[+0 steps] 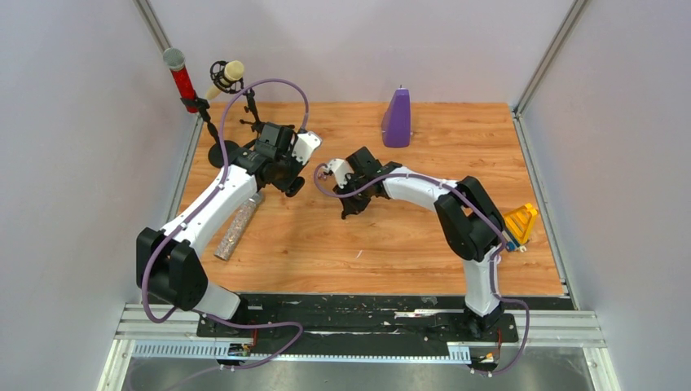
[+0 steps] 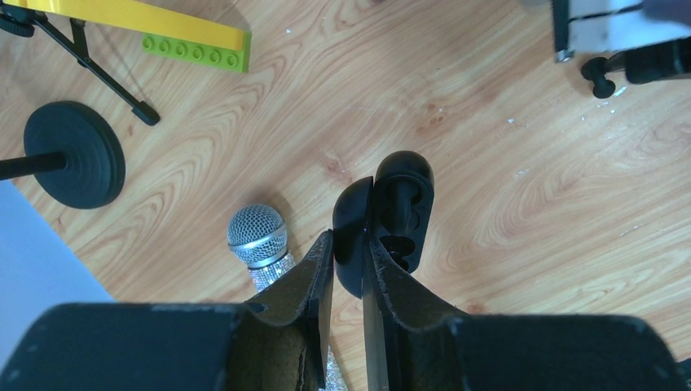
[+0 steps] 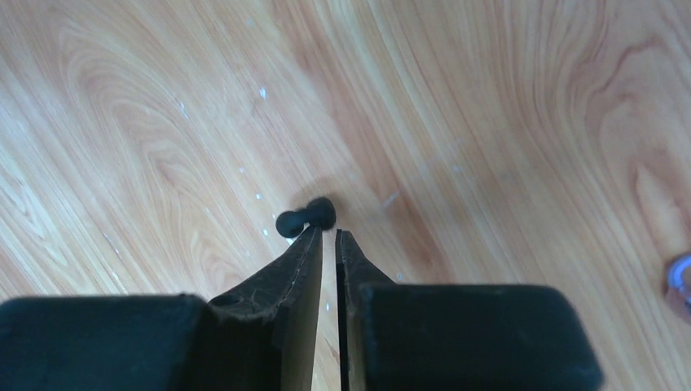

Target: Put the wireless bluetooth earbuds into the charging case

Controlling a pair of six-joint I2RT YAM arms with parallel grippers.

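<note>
The open black charging case (image 2: pixel 405 208) is held by my left gripper, which is shut on it at the lid side, above the wood table (image 1: pixel 424 252). A small black earbud (image 3: pixel 318 213) lies on the table in the right wrist view, just beyond the fingertips of my right gripper, which are a narrow gap apart with nothing seen held. In the top view that gripper points down near the table's middle, right of the case.
A microphone (image 2: pixel 257 240), a stand base (image 2: pixel 75 155) and a toy brick bar (image 2: pixel 195 51) are left of the case. A purple object (image 1: pixel 397 122) stands at the back; yellow toys (image 1: pixel 521 220) lie right. The front middle is clear.
</note>
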